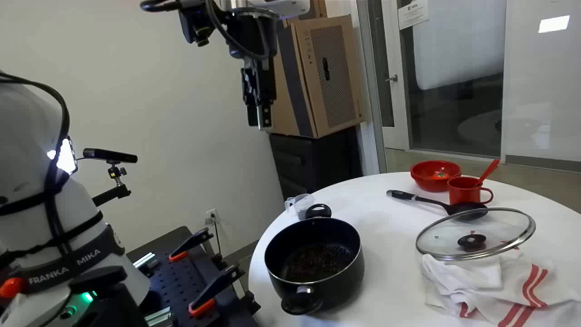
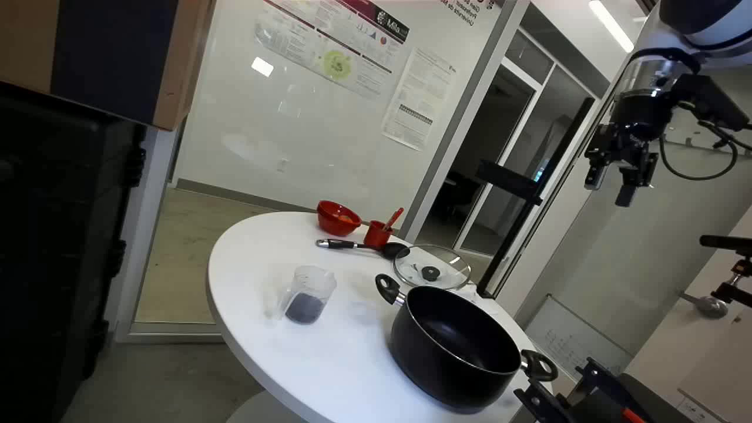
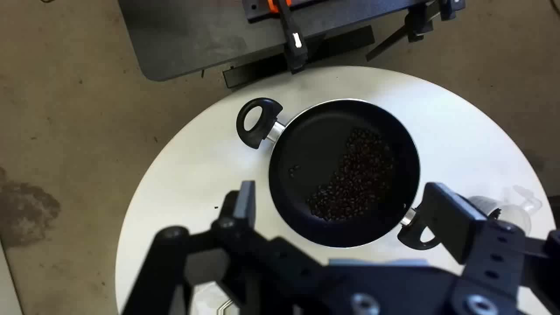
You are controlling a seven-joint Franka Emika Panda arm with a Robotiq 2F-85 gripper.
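My gripper hangs high above the round table, its two fingers spread wide with nothing between them. Below it, in the wrist view, stands a black two-handled pot [image 3: 309,141] whose floor is partly covered by dark beans [image 3: 357,178]. A clear measuring cup [image 2: 308,292] with something dark inside it stands on the table beside the pot; one of my fingers partly covers it in the wrist view. The pot's glass lid [image 1: 474,234] rests tilted on a white cloth with red stripes [image 1: 490,294].
Toward the table's far side are a red bowl [image 1: 435,173], a red mug [image 1: 464,190] holding a red utensil, and a black ladle [image 1: 419,198]. Clamps [image 1: 215,289] stick out from the robot's bench close to the pot. Bare white tabletop [image 1: 389,256] lies between pot and cloth.
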